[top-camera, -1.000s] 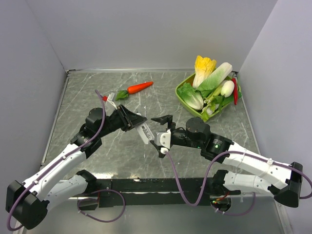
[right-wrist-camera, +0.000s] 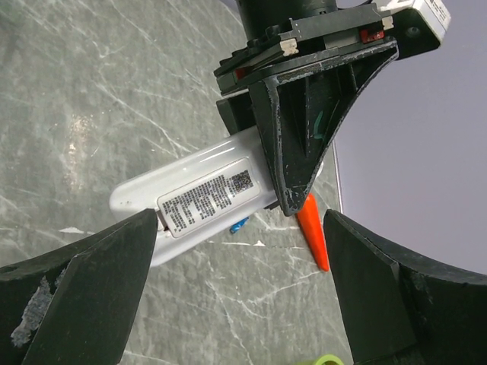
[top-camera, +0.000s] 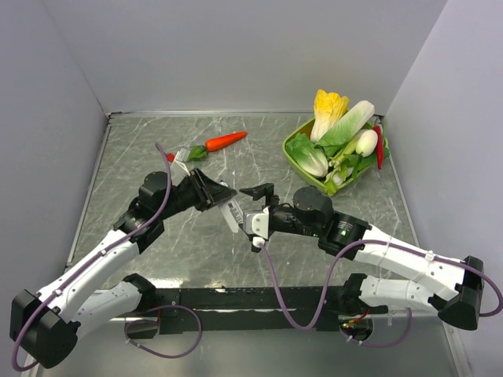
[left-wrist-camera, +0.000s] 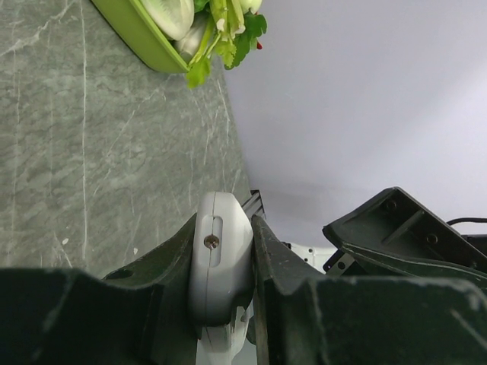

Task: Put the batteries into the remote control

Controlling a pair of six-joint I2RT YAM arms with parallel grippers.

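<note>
A white remote control [top-camera: 232,214] is held above the table by my left gripper [top-camera: 223,192], which is shut on one end of it. In the left wrist view, the rounded end of the remote control [left-wrist-camera: 221,262] sits between the dark fingers. Its printed label panel [right-wrist-camera: 209,199] shows in the right wrist view, with a small dark gap at the panel's left end. My right gripper is open, its fingers spread, and the remote's free end reaches toward its left finger [right-wrist-camera: 106,281]. Contact there cannot be told. No battery can be clearly made out.
A small blue piece [right-wrist-camera: 239,225] lies on the table, partly behind the remote. At the back lie a carrot [top-camera: 225,140] and greens [top-camera: 197,152]. A green basket [top-camera: 295,166] of vegetables stands back right. The table's front middle [top-camera: 204,255] is clear.
My right gripper has shifted slightly left, closer to the remote's free end, still open. The left arm and the remote have hardly moved.
</note>
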